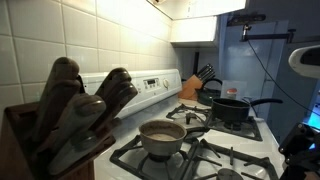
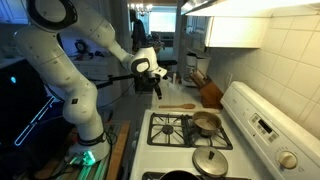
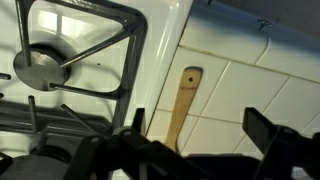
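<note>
My gripper is open, its dark fingers spread wide at the bottom of the wrist view with nothing held between them. A wooden utensil (image 3: 187, 94), perhaps a spoon, lies on the white tiled counter between and ahead of the fingers; its lower end is hidden. In exterior view 2 the gripper (image 2: 157, 93) hangs near the counter's far end, just left of that wooden utensil (image 2: 178, 106). At the right edge of exterior view 1, the dark gripper (image 1: 298, 145) is partly cut off.
Beside the counter stands the white stove with black grates (image 3: 128, 62). On it are a pot (image 1: 162, 138), a black pan (image 1: 230, 110) and a loose lid (image 2: 210, 161). A knife block (image 1: 25, 140) fills the left of exterior view 1.
</note>
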